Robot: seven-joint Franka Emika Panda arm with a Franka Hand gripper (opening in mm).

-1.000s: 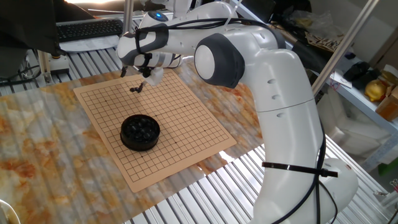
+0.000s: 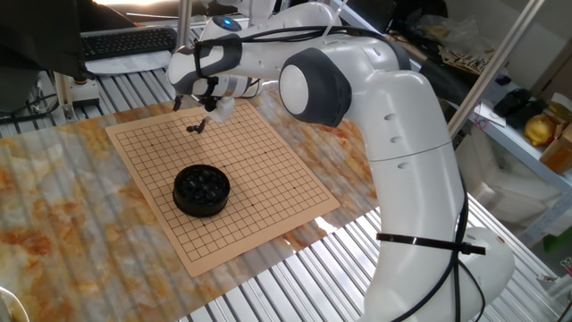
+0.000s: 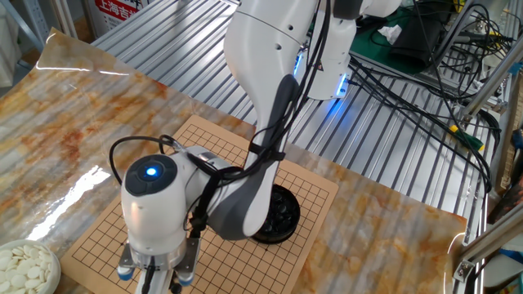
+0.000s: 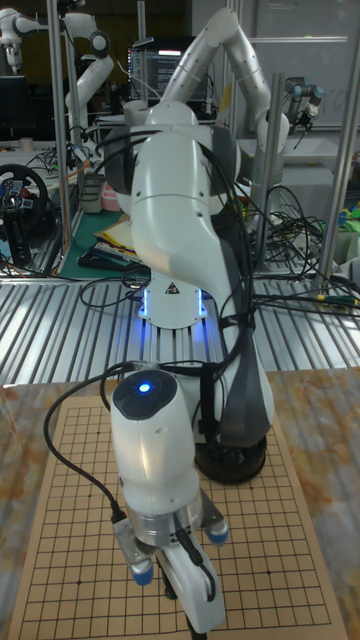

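My gripper (image 2: 196, 129) is over the far part of the gridded wooden board (image 2: 277, 192), its dark fingertips pointing down. They are small in exterior view 1, and I cannot tell whether they are apart or hold anything. In exterior view 3 the gripper's white body (image 4: 192, 587) hides most of the fingers. A round black bowl (image 2: 201, 190) full of black stones sits on the board, apart from the gripper. My forearm partly covers this black bowl (image 3: 282, 214) in exterior view 2. A white bowl (image 3: 26, 269) of white stones stands beside the board.
Marbled sheeting (image 2: 63, 215) covers the table around the board, mostly clear. A keyboard (image 2: 130, 42) lies behind it on the slatted metal surface. Metal posts (image 2: 496, 67) rise near the arm, and loose cables (image 3: 409, 122) lie at the right in exterior view 2.
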